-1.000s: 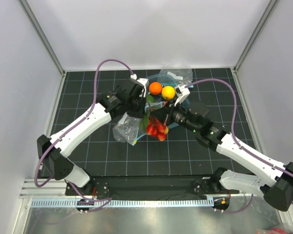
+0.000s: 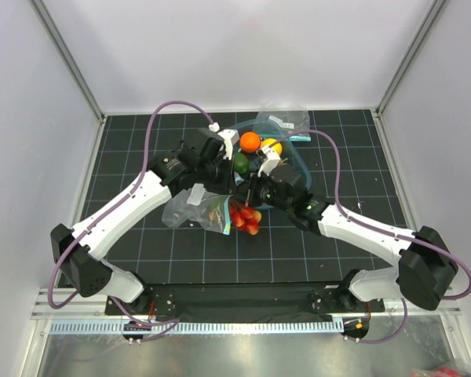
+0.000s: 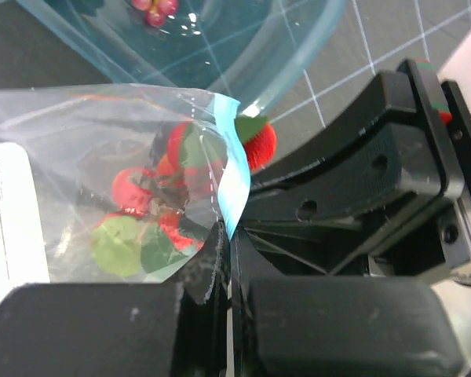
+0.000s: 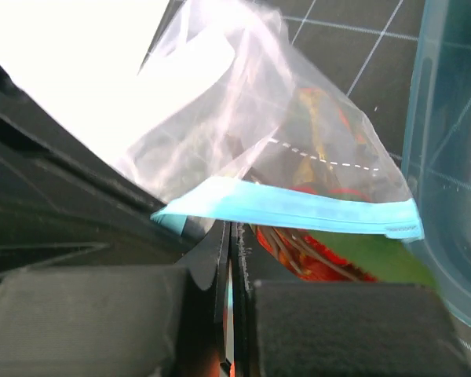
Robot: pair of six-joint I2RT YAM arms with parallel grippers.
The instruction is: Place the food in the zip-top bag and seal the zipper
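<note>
The clear zip top bag [image 2: 190, 209], with its blue zip strip [image 3: 233, 169], lies at the left of the work area. My left gripper is shut on the strip's edge. Close beside it, my right gripper is shut on the stems of a red fruit bunch [image 2: 246, 217], which hangs at the bag's mouth. Thin brown stems [image 4: 298, 251] and a green leaf show by the right fingertips, under the strip. Through the film, red fruit [image 3: 133, 191] and green leaves appear; I cannot tell how much lies inside the bag.
Behind the grippers stands a blue clear bin [image 2: 298, 163] holding an orange [image 2: 250, 141], a yellow fruit [image 2: 272, 146] and a green one [image 2: 241, 162]. Another clear bag [image 2: 289, 118] lies at the back. The front of the dark tiled mat [image 2: 196, 255] is free.
My right gripper has moved left with the red bunch, closer to the bag and the left gripper. The left arm shifted slightly left. The strip now overlaps the bunch's left side.
</note>
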